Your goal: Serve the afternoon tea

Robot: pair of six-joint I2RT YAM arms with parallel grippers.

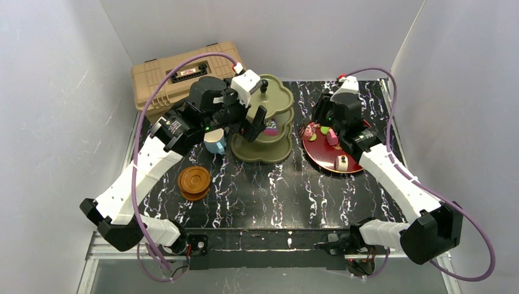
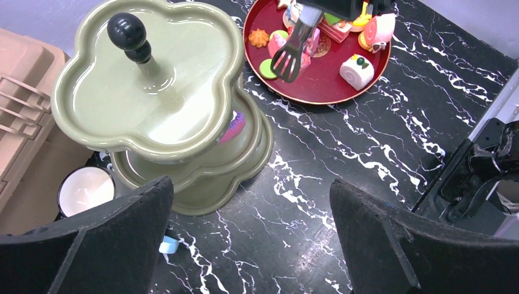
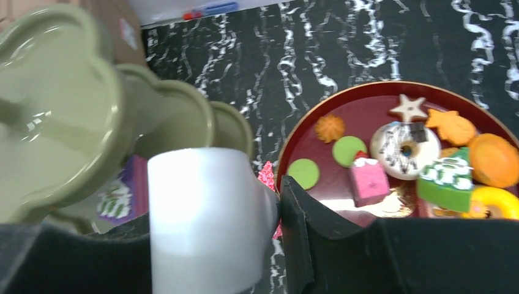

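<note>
A green three-tier stand [image 2: 183,104] with a dark knob holds a purple-pink treat [image 2: 232,125] on a middle tier. My left gripper hangs open beside it, empty. My right gripper [image 1: 319,110] is over the left part of the red tray, beside the stand, carrying a slotted utensil with a pink piece at it; its fingers are around the utensil's white handle, large in the right wrist view. The tray holds cakes, a donut [image 3: 404,150] and cookies.
A blue-handled mug [image 1: 215,141] stands left of the stand, wooden coasters [image 1: 194,180] lie front-left, and a tan case [image 1: 159,79] is at the back left. The front middle of the dark table is clear.
</note>
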